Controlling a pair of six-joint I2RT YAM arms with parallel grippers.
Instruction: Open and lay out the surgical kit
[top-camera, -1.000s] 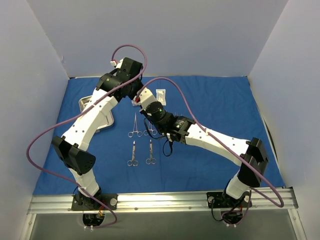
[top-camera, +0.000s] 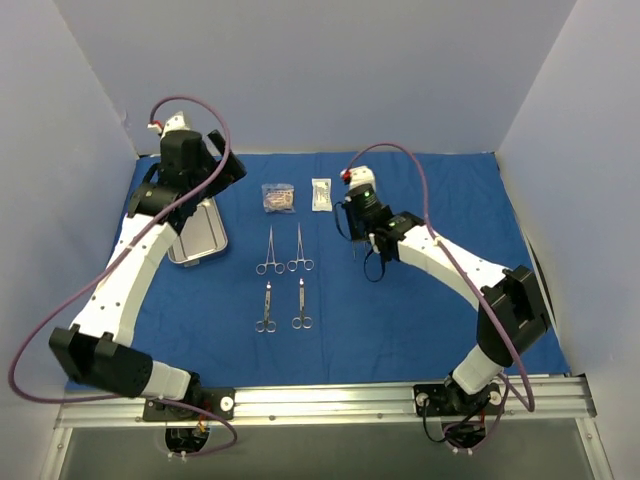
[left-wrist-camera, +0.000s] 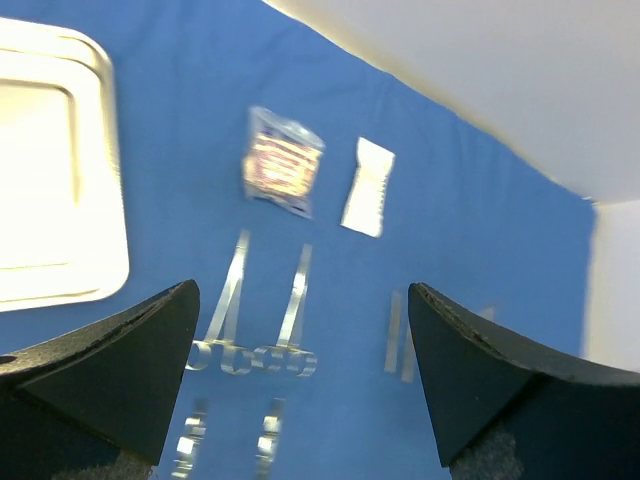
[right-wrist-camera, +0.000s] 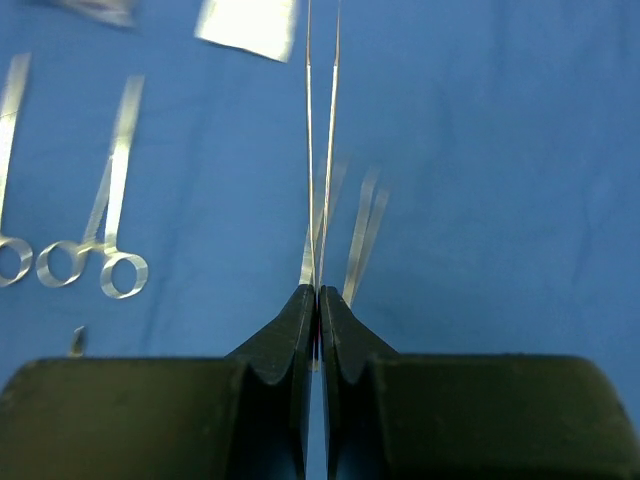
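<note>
My right gripper is shut on slim metal tweezers (right-wrist-camera: 332, 120), whose two tips point away from it in the right wrist view. Below them, blurred, two more tweezers (right-wrist-camera: 361, 240) lie side by side on the blue cloth. My left gripper stands wide open with nothing between its fingers, high above the cloth by the metal tray (top-camera: 203, 238). Two clamps (top-camera: 270, 250) with ring handles lie mid-cloth, and two scissors-like tools (top-camera: 302, 306) lie in front of them. The left fingertips are hidden by the arm in the top view.
A clear bag of beige pieces (top-camera: 278, 198) and a white packet (top-camera: 321, 194) lie toward the back of the blue cloth (top-camera: 450, 200). The cloth's right side is largely bare. Grey walls (top-camera: 300, 80) stand around it.
The two grippers were together over the middle. The left one has moved back-left toward the tray; the right one has moved right, over the other two tweezers.
</note>
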